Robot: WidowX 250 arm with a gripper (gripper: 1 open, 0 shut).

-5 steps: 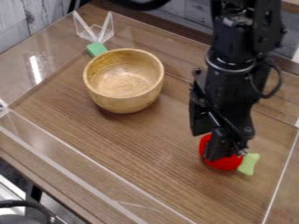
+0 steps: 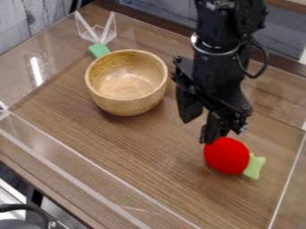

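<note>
My gripper (image 2: 209, 127) hangs from the dark arm over the right middle of the table, its fingers pointing down. Just below it lies a red round object (image 2: 226, 156) with a pale green piece (image 2: 255, 165) at its right. I cannot tell clearly whether the fingers are apart; I see nothing held between them.
A wooden bowl (image 2: 125, 79) sits left of the arm. A small green object (image 2: 99, 51) and a white wire-like item (image 2: 96, 27) lie at the back left. The front and left of the table (image 2: 96, 170) are clear.
The arm was over the red object about a second ago and is now slightly left of its first position. The red object now shows below the gripper.
</note>
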